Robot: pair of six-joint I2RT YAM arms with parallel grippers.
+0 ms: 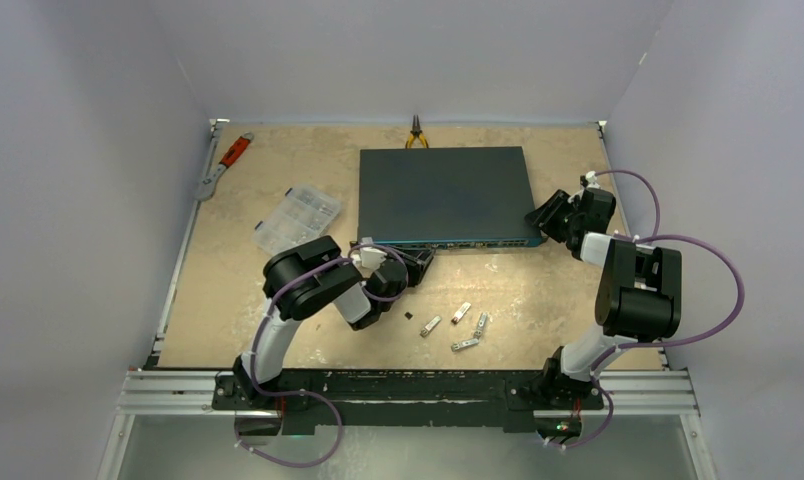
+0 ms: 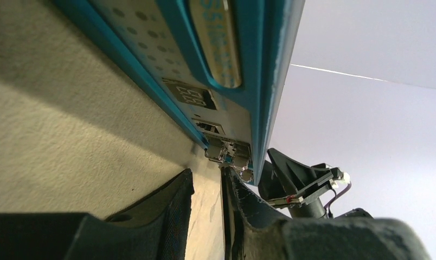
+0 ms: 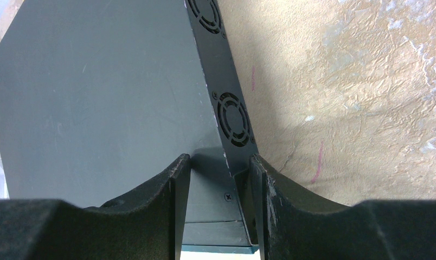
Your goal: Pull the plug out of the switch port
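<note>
The dark switch lies flat on the table, its teal front edge facing me. In the left wrist view, its front panel runs diagonally, with small metal plug-like parts at the ports near its far end. My left gripper is open just in front of these, with nothing visibly held between its fingers. Whether a fingertip touches them I cannot tell. At the switch's right front corner, my right gripper stands open, one finger over the top cover and the other by the vented side wall.
Several small metal modules and a tiny dark piece lie in front of the switch. A clear compartment box sits to the left, a red-handled tool beyond it. Pliers lie behind the switch. The table's front right is free.
</note>
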